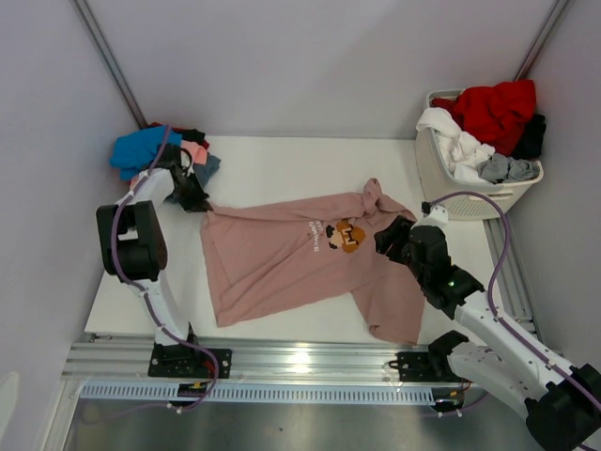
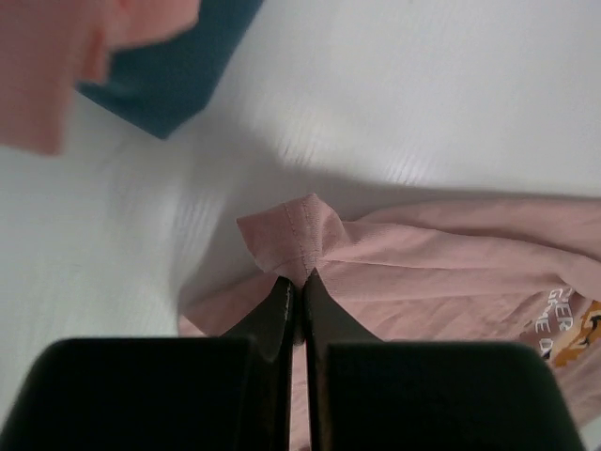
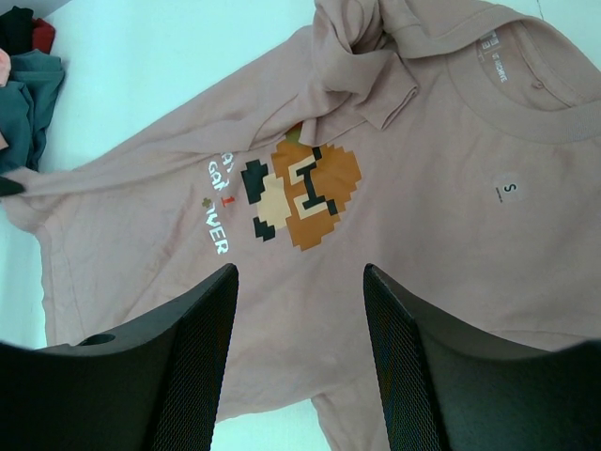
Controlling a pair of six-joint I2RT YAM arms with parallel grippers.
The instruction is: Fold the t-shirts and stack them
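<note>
A dusty pink t-shirt lies spread across the white table, its printed picture facing up. Its upper edge is bunched, with a crumpled fold near the neck end. At the shirt's far left corner, my left gripper is shut on a pinch of the fabric, which sticks out past the fingertips and is raised a little off the table. Over the right part of the shirt, my right gripper hangs open, with no cloth between its fingers.
A pile of clothes in blue, pink and dark teal sits at the back left, close to my left gripper. At the back right stands a white basket heaped with red, white, grey and black clothes. The table's back middle is bare.
</note>
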